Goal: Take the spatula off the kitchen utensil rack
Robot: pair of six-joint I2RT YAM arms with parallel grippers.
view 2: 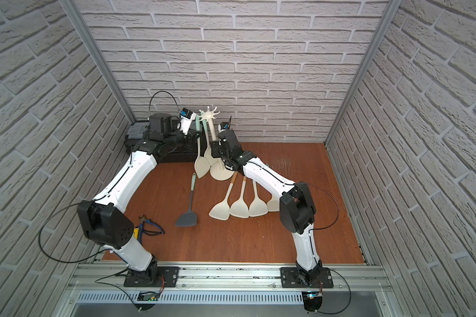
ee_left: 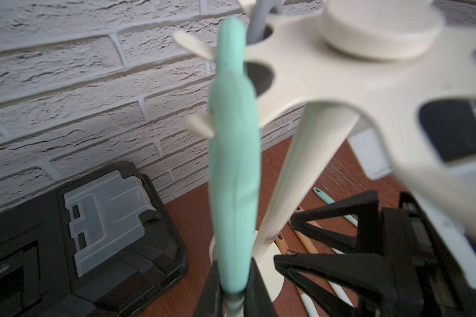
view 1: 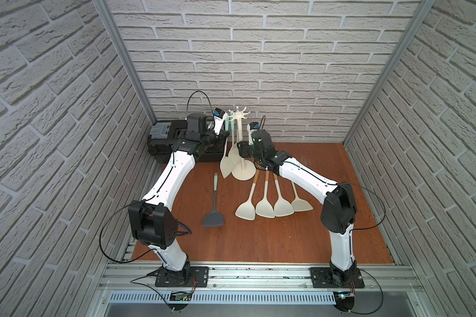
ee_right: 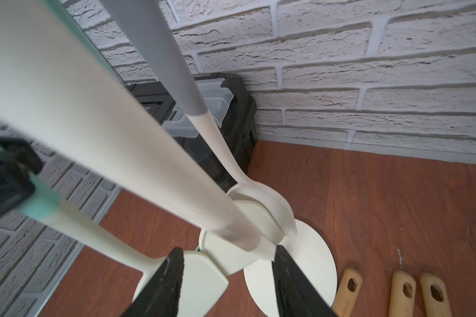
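Note:
A white utensil rack (view 1: 239, 114) stands at the back centre, holding hanging utensils. My left gripper is shut on the mint handle of a spatula (ee_left: 233, 179), which sits at one slot of the rack's top, its white blade (view 1: 226, 166) hanging low. My right gripper is open beside the rack's post (ee_right: 195, 190), low on it in the right wrist view, with no handle visible between its fingers. A grey-handled utensil (ee_right: 179, 79) also hangs from the rack.
Several spatulas (view 1: 264, 208) lie on the wooden table (view 1: 328, 227) front right of the rack, and a grey one (view 1: 212, 216) at front left. A black toolbox (view 1: 158, 142) stands at the back left. Tools (view 2: 148, 227) lie near the left arm's base.

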